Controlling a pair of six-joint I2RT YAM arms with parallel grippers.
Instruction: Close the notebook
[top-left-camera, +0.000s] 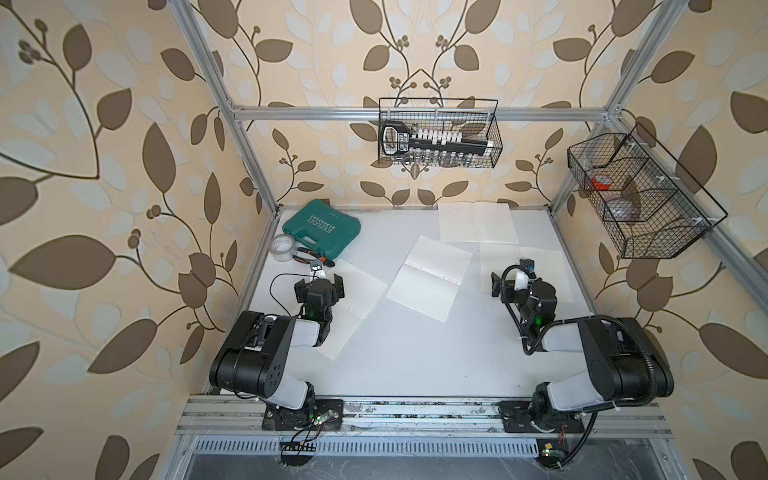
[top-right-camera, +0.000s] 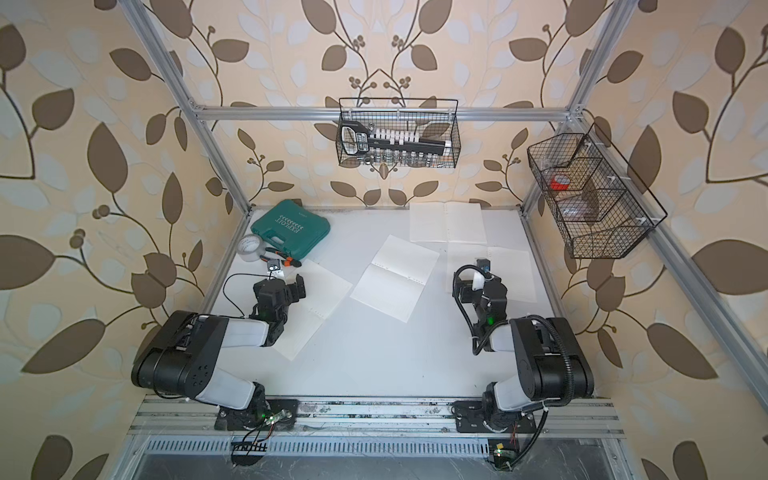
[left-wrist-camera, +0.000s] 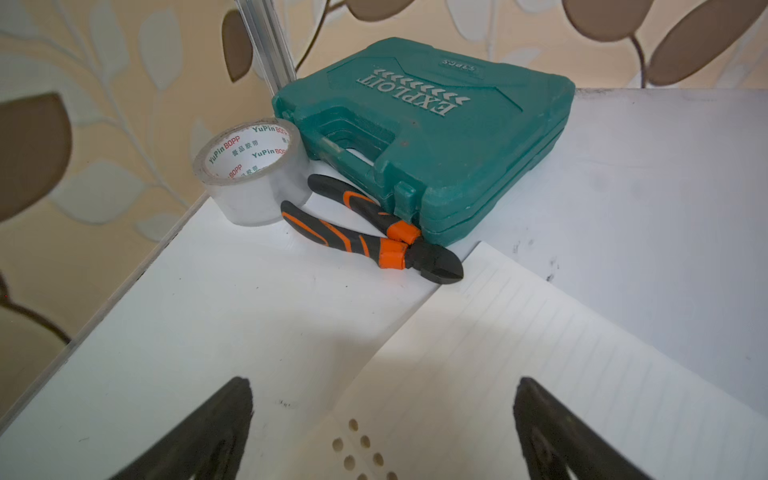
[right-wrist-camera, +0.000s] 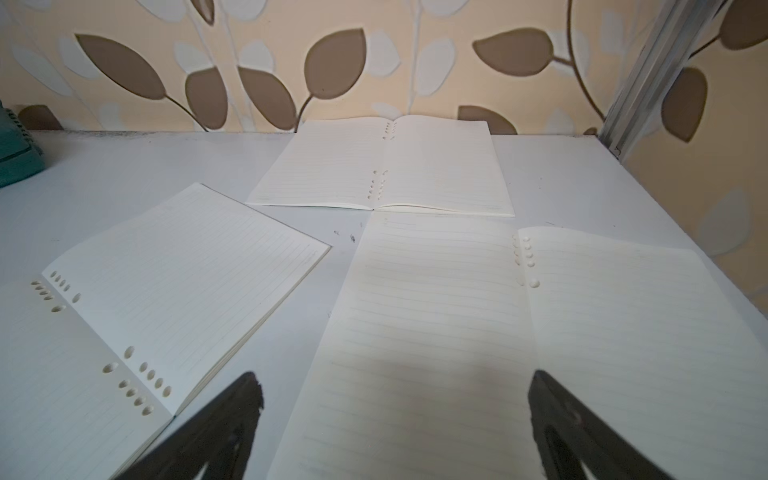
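Several notebooks lie spread open on the white table, lined pages up, with punched holes along their folds. One notebook (top-left-camera: 429, 277) rests at a slant in the middle. Another notebook (right-wrist-camera: 448, 164) lies by the back wall. The right-hand notebook (right-wrist-camera: 640, 320) is partly under my right gripper, which stands open above its left page, nothing between the fingers. On the left, a further notebook extends beneath my left gripper. That gripper is open too and empty, its fingers (left-wrist-camera: 212, 432) spread wide. The arms partly hide both outer notebooks in the top views.
A green tool case (left-wrist-camera: 448, 120) occupies the back left corner, with a tape roll (left-wrist-camera: 252, 172) and orange-black pliers (left-wrist-camera: 392, 248) beside it. Wire baskets (top-left-camera: 438, 136) hang on the frame. The table's front middle (top-left-camera: 408, 360) is bare.
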